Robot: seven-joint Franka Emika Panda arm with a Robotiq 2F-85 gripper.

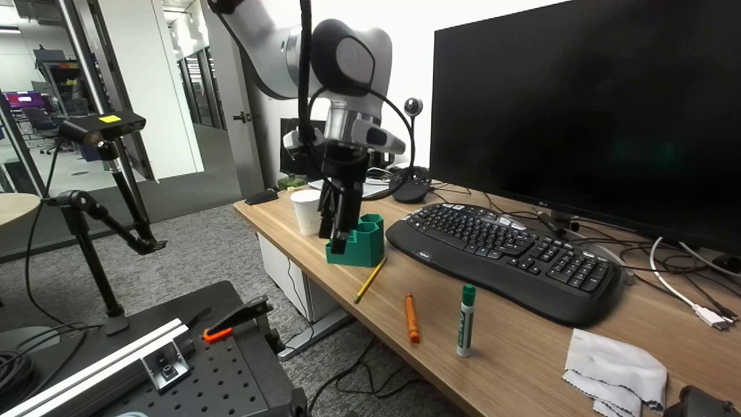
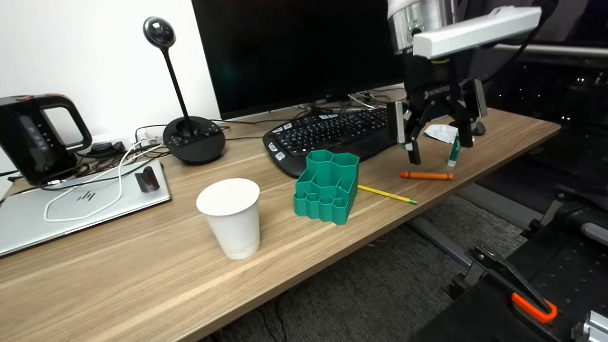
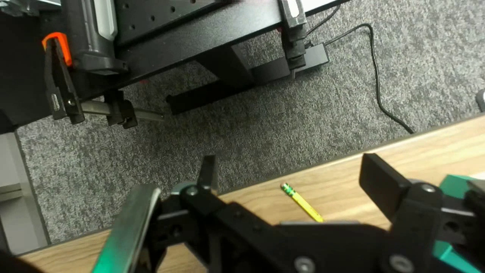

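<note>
My gripper (image 2: pixel 436 154) hangs open over the front part of the desk, nothing between its fingers. In the wrist view the gripper spreads wide, with a yellow pencil (image 3: pixel 303 204) lying on the desk below, between the fingers. A green honeycomb holder (image 2: pixel 326 187) looks empty, and the pencil's far end lies by its side. An orange marker-like stick (image 1: pixel 411 317) lies flat on the wood. Beyond it a green-capped marker (image 1: pixel 466 322) stands upright. In the first exterior view the arm partly covers the holder (image 1: pixel 368 243).
A white paper cup (image 2: pixel 231 217) stands beside the holder. The black keyboard (image 1: pixel 507 253) and a large monitor (image 1: pixel 583 118) line the back. A white cloth (image 1: pixel 616 367) lies at the near end. The desk's front edge drops to carpet.
</note>
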